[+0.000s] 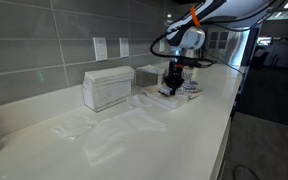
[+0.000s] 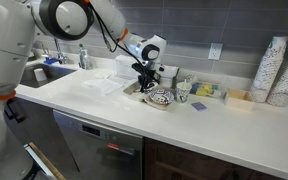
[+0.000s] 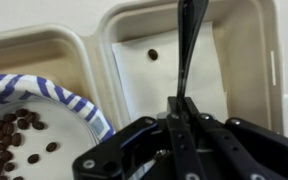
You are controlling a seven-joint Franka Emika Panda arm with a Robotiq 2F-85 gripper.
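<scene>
A long dark utensil [image 3: 191,45] stands up from between the fingers of my gripper, which is shut on it; its lower end is hidden by the gripper. Below lies a beige tray [image 3: 102,55] with two compartments. White paper [image 3: 144,85] lines the right one, and a single brown bean [image 3: 154,54] lies on it. In the left compartment, a bowl with a blue-and-white patterned rim [image 3: 59,92] holds several brown beans [image 3: 1,140]. Exterior view 2 has the gripper [image 2: 141,87] over the tray's left part, beside the patterned bowl [image 2: 161,97].
A clear container [image 2: 183,91] and an open cardboard box [image 2: 238,100] stand right of the tray. Tall stacks of patterned paper cups [image 2: 271,65] are farther right. A white box [image 1: 107,89] stands by the wall. The counter's front [image 1: 174,145] is clear.
</scene>
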